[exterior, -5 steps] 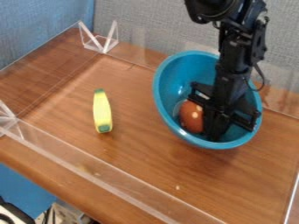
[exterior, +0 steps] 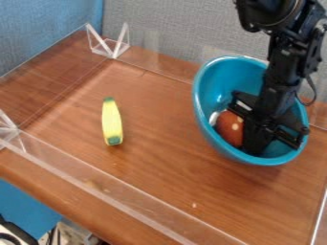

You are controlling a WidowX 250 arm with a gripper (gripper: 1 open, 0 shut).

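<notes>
My black gripper [exterior: 255, 126] reaches down into a blue bowl [exterior: 207, 94] on the right of the wooden table. A reddish-brown round object [exterior: 228, 128] lies inside the bowl at the left of the gripper, partly hidden by it, with a small white patch beside it. I cannot tell how far the fingers are open or whether they touch the object. A yellow corn-like item with green ends [exterior: 111, 121] lies to the left, outside the bowl.
Clear plastic edging runs along the table's front and back, with white brackets [exterior: 107, 48] at the corners. A grey padded wall stands behind. The middle and front of the table [exterior: 153, 182] are clear.
The bowl and my gripper have shifted a little to the right compared with about a second ago. The yellow item has not moved.
</notes>
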